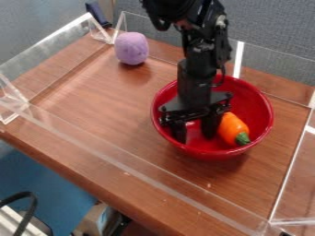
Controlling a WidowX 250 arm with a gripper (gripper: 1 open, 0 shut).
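My black gripper reaches down from the top into a red bowl on the right half of the wooden table, its fingers low inside it. An orange carrot-like object lies in the bowl just right of the gripper. The gripper's fingertips are dark and partly hidden; whether they are open or shut on something is unclear.
A purple round object stands at the back left of the table. Clear plastic walls border the table. The middle and left of the wood are otherwise free.
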